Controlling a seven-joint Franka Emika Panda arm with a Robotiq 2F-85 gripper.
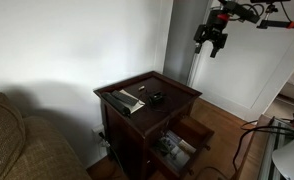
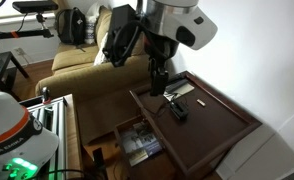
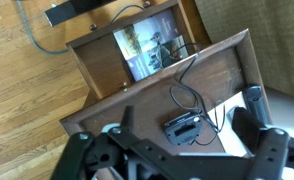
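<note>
My gripper (image 1: 206, 51) hangs high to the right of a dark brown cabinet, well clear of it. In the wrist view its dark fingers (image 3: 127, 118) are spread wide, and no held object shows between them. The tray-like cabinet top (image 1: 177, 86) carries a small black device (image 3: 182, 128) with a thin cable. Near it lie a white flat item (image 1: 129, 102) and a long black object (image 1: 115, 104). Below, a drawer (image 1: 198, 131) stands pulled out, with a colourful picture-like flat thing (image 3: 150, 45) inside.
A brown sofa (image 1: 22, 145) stands at the left, and a white wall (image 1: 67, 50) runs behind the cabinet. Dark cables (image 1: 249, 130) lie near the robot base. Bare wooden floor (image 3: 22, 90) shows beside the drawer. Air around the gripper looks free.
</note>
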